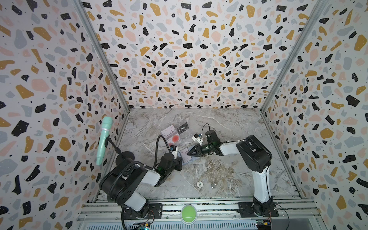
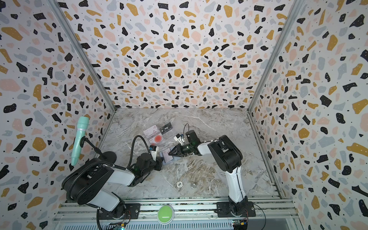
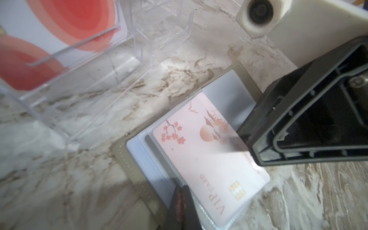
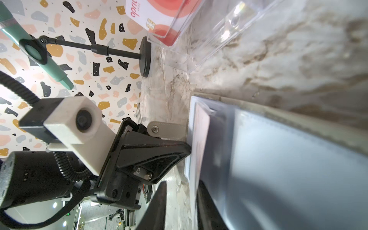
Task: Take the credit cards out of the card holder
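The open card holder (image 3: 134,168), olive-edged with pale blue sleeves, lies on the marble table. A pink VIP card (image 3: 207,161) with blossoms and a chip is over its sleeves. In the right wrist view this card (image 4: 199,134) stands tilted up, edge-on. My right gripper is part open there, the card's edge passing between its fingers, close to the right-hand one. My left gripper is shut at the holder's near side, over the sleeve edge; whether it pinches the sleeve is hidden. In the top left view both grippers meet around the holder (image 1: 186,158).
Behind the holder stands a clear plastic stand (image 3: 92,57) with a red-and-white card (image 3: 76,23). A dark card (image 1: 183,128) lies beside it. A lamp-like teal stick (image 1: 103,141) stands at left. The right and back table are otherwise clear.
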